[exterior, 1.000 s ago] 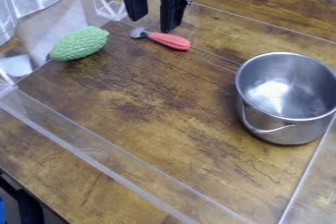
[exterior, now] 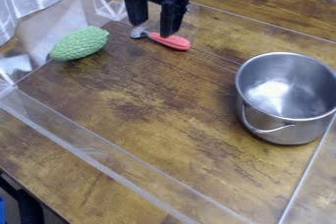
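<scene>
A black gripper (exterior: 155, 22) hangs at the top centre, its two dark fingers pointing down over a pink-handled utensil (exterior: 171, 41) with a small metal head, lying on the wooden table (exterior: 132, 120). Whether the fingers hold anything is hard to tell; the utensil appears to rest on the table beneath them. A green corn-like object (exterior: 79, 44) lies to the left, and a steel pot (exterior: 285, 98) stands at the right.
Clear plastic edges (exterior: 92, 156) run along the left and right of the work area. A white cloth or curtain (exterior: 33, 2) is at the upper left. The middle and front of the table are bare.
Since about a second ago the gripper has come lower, toward the pink utensil. The utensil, green object and pot look unmoved.
</scene>
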